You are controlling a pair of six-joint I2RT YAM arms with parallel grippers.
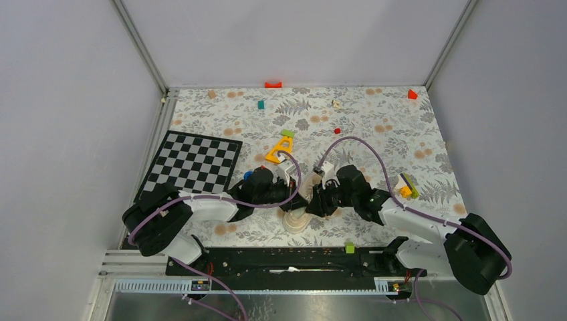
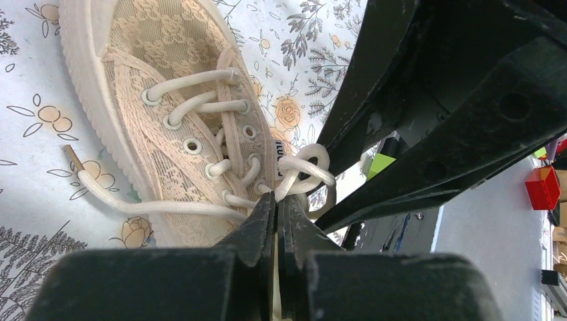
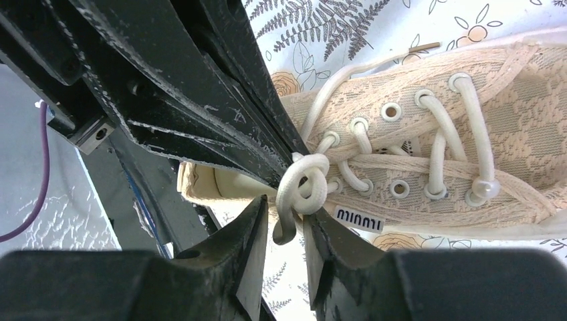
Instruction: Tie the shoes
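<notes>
The beige shoe (image 2: 140, 100) lies on the floral mat between both grippers. A white lace (image 2: 160, 207) stretches to a small looped knot (image 2: 307, 172) above the shoe's side. My left gripper is shut at the loop, where the lace meets its fingertips. My right gripper stands part open, its fingertips either side of the loop's hanging end, close beside the left gripper's black fingers. Whether the right fingers touch the lace is unclear. In the top view both grippers (image 1: 294, 204) (image 1: 317, 206) hide most of the shoe.
A checkerboard (image 1: 179, 160) lies at the left. An orange toy (image 1: 274, 152), small blocks (image 1: 261, 105) and a yellow toy (image 1: 406, 189) lie around. A green block (image 1: 350, 248) sits at the front edge. The back of the mat is mostly clear.
</notes>
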